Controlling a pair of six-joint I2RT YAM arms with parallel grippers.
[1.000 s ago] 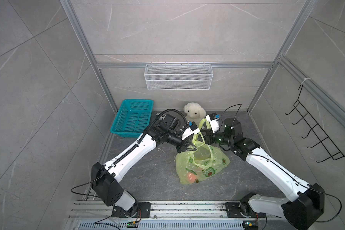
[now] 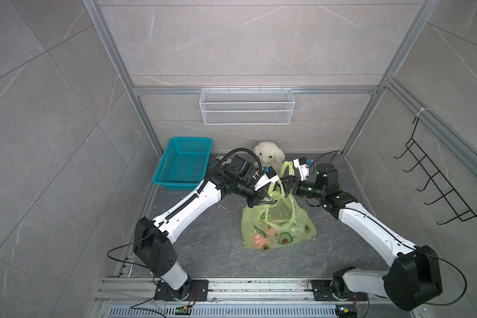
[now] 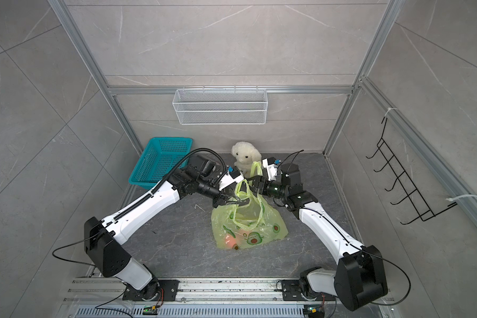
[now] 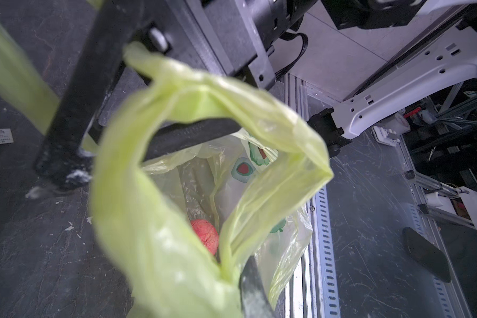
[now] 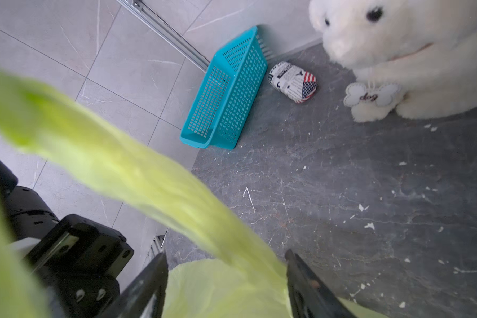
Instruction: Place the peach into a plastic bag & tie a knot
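Note:
The yellow-green plastic bag stands on the table with the pinkish peach inside, seen through its mouth in the left wrist view. My left gripper is at the bag's left opening, shut; a finger shows at the lower edge beside the bag's handle loop. Whether plastic is pinched there is hard to tell. My right gripper stands with its fingers apart, and a strip of handle runs through the gap. In the top left view, this handle rises beside it.
A white plush dog sits behind the grippers. A teal basket stands at the back left, with a small printed object beside it. Both grippers are close together above the bag; the front table is clear.
Over the last second the bag has shifted slightly left and back. Both arms have moved a little; the left forearm is further right. The grippers remain close together.

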